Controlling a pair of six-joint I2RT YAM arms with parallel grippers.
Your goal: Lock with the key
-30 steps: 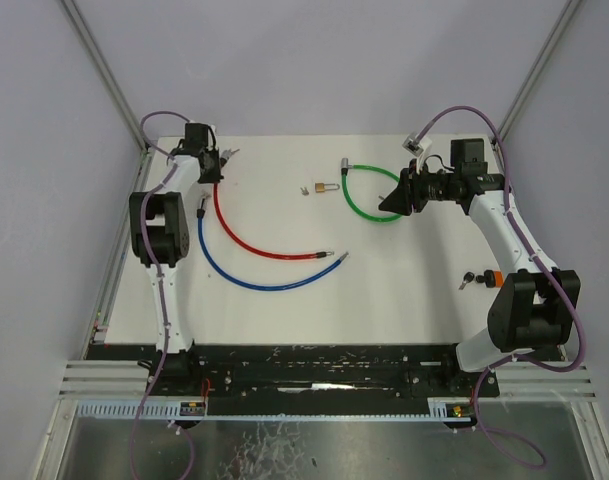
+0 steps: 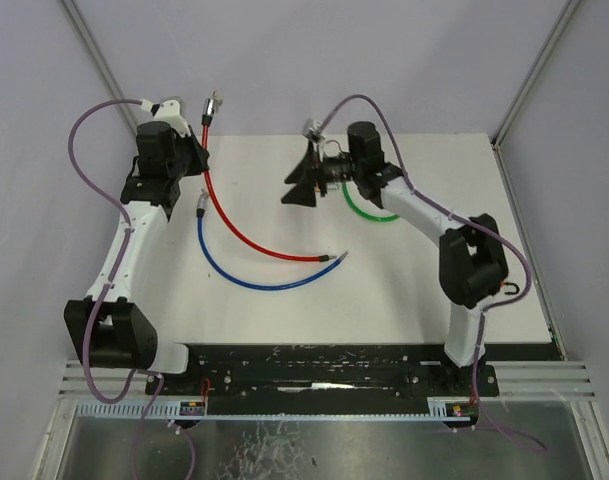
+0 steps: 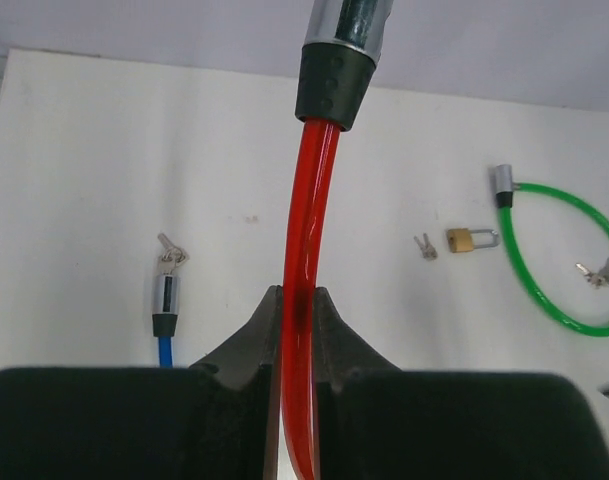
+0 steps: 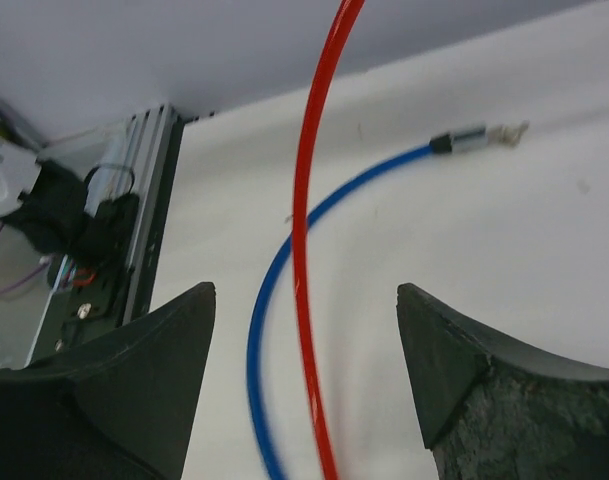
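My left gripper (image 2: 200,158) is shut on the red cable lock (image 3: 309,210), just below its black collar (image 3: 333,82). The cable's silver head (image 2: 209,112) points up and away from me, with a key (image 2: 216,101) at its tip in the top view. From there the red cable curves down to its free end (image 2: 322,258) near the table's middle. My right gripper is spread open and empty, over the middle of the table. In the right wrist view the red cable (image 4: 300,240) shows beyond its fingers, apart from them.
A blue cable lock (image 2: 269,287) with keys (image 3: 172,250) lies beneath the red one. Farther right are a brass padlock (image 3: 461,240), small keys (image 3: 426,247) and a green cable lock (image 3: 529,280). The front middle of the white table (image 2: 384,310) is clear.
The left gripper has risen, carrying the red lock's head off the table.
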